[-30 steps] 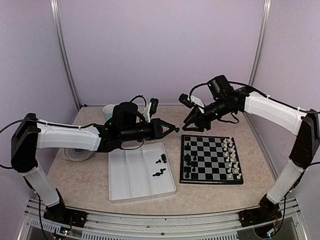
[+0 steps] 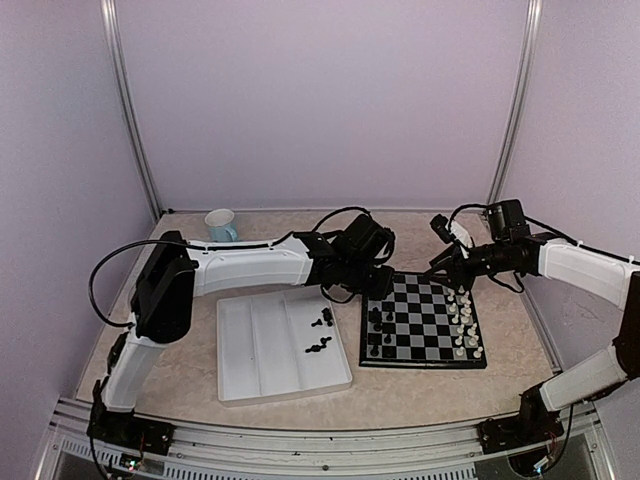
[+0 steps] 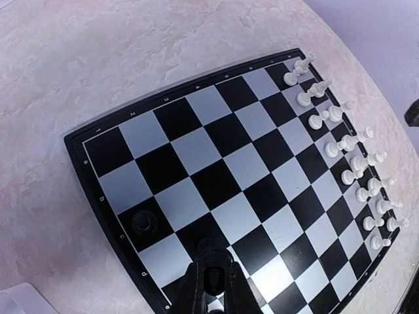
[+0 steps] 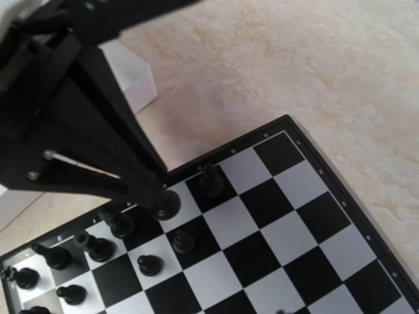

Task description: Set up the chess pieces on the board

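Observation:
Over the left side of the chess board (image 2: 425, 350) my left gripper (image 2: 378, 290) is shut on a black chess piece (image 3: 214, 278). In the right wrist view the round base of that piece (image 4: 165, 205) hangs near the board's edge row, close above it or touching; I cannot tell which. A black piece (image 4: 211, 183) stands alone on one side of it; a black pawn (image 4: 184, 242) and several other black pieces (image 4: 97, 248) stand on the other. White pieces (image 3: 350, 140) line the opposite side. My right gripper (image 2: 437, 272) is open above the board's far right part, holding nothing.
A white tray (image 2: 235, 385) left of the board holds several black pieces (image 2: 320, 346) lying down. A light blue mug (image 2: 221, 226) stands at the back left. The table (image 2: 420, 405) in front of the board is clear.
My left gripper has moved right, from above the tray to over the board, carrying the black piece. The right arm has moved right and lower, away from the left gripper.

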